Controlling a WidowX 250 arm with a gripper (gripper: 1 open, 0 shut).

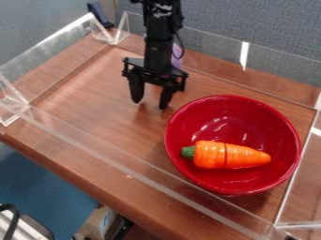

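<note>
My black gripper [152, 94] hangs low over the middle back of the wooden table, its two fingers apart, with nothing visible between them. A red bowl [189, 128] sits at the front right, holding an orange toy carrot [236, 157] with a green top. A small purple object [177, 59] is partly hidden behind the arm.
Clear low walls edge the wooden table [88, 112]. The left and middle of the table are bare. A blue floor lies beyond the front left edge.
</note>
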